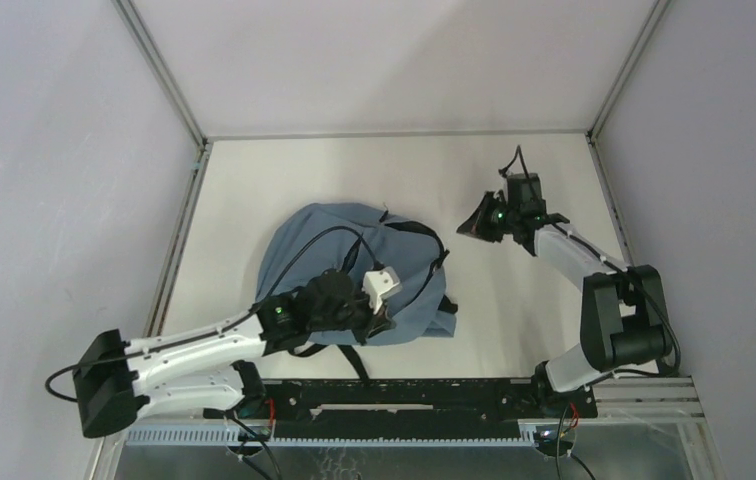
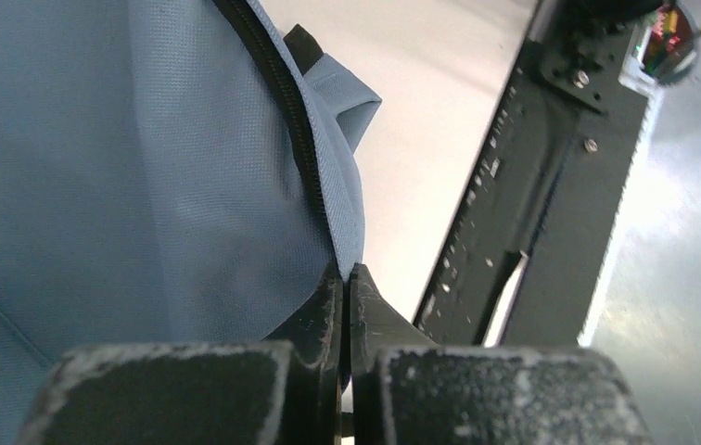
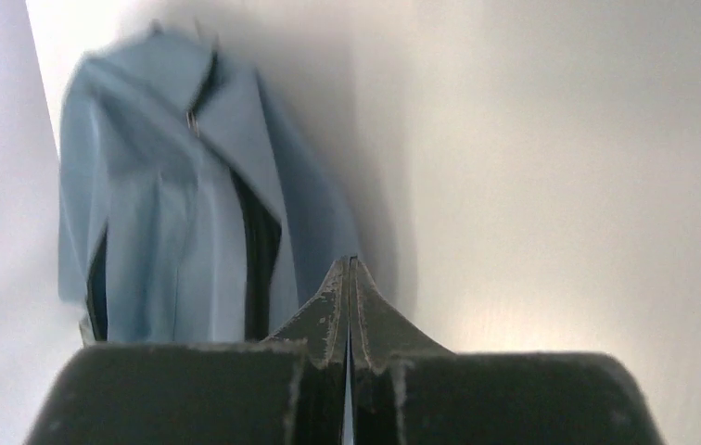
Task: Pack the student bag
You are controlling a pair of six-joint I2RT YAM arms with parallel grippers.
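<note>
The blue-grey backpack (image 1: 316,235) lies on the white board with black straps and zips, its near straps hanging toward the front edge. My left gripper (image 1: 382,322) is shut on the bag's zipped edge, a thin fold of fabric running into its fingertips (image 2: 324,324) in the left wrist view. My right gripper (image 1: 466,226) is shut with nothing visible between its fingers, off the bag's upper right over bare board. In the blurred right wrist view the bag (image 3: 161,185) lies to the left of these fingers.
The white board (image 1: 504,310) is clear to the right of and behind the bag. Walls bound it on three sides, and a black rail (image 1: 434,395) runs along the front edge.
</note>
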